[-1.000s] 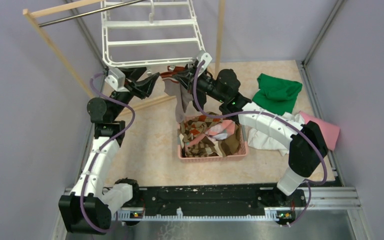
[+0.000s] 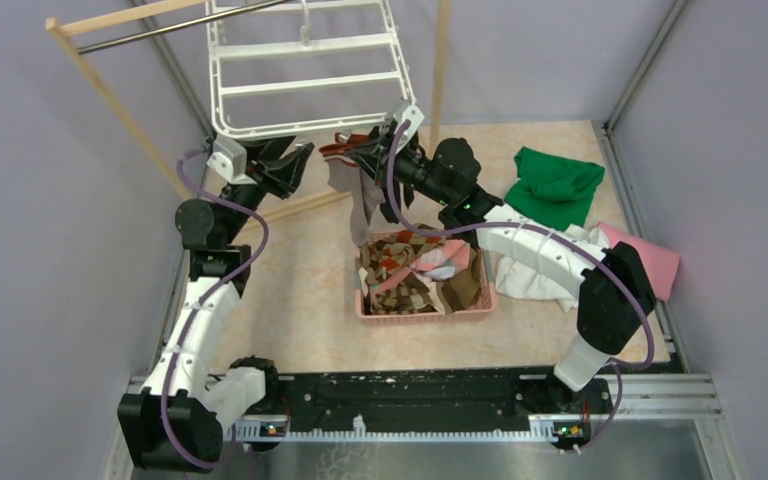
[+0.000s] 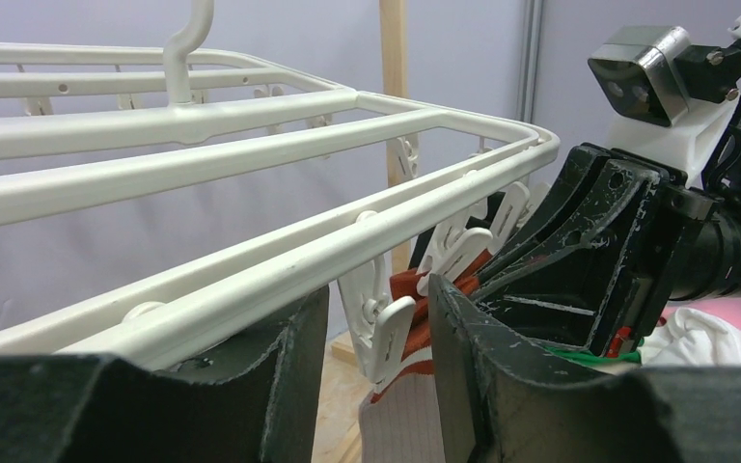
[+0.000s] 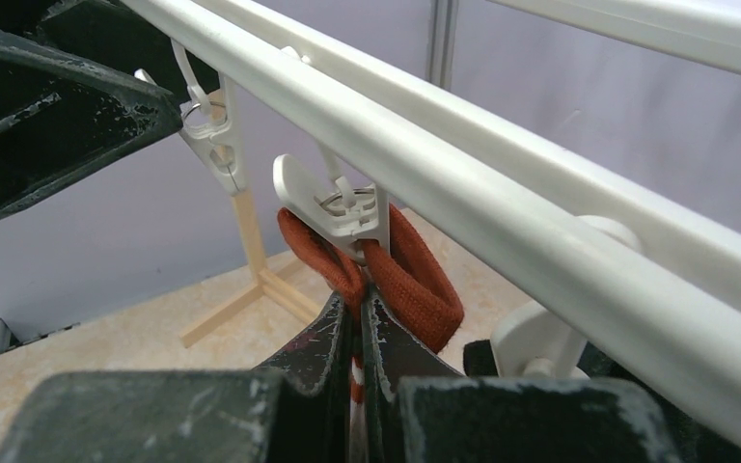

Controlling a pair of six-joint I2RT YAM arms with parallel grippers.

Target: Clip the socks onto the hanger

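A grey sock with a rust-red cuff [image 2: 360, 195] hangs below the front rod of the white hanger [image 2: 305, 129]. In the right wrist view one clip [image 4: 345, 207] sits over the folded red cuff [image 4: 410, 289]. My right gripper is shut, the cuff's cloth running between its fingertips. On the left, my left gripper [image 2: 295, 165] is at the hanger's front rod. Its fingers [image 3: 294, 376] show apart, with another clip [image 3: 378, 323] seen in the gap; whether they press on it is unclear. No cloth shows in that clip.
The pink basket [image 2: 427, 318] of mixed socks stands below the right gripper. Green cloth [image 2: 557, 188], white cloth [image 2: 540, 275] and a pink item [image 2: 642, 258] lie at the right. Black fabric [image 2: 400, 203] hangs beside the grey sock. The front-left table is bare.
The hanger has shifted slightly to the right. My left gripper has moved slightly. The right arm and the sock look still.
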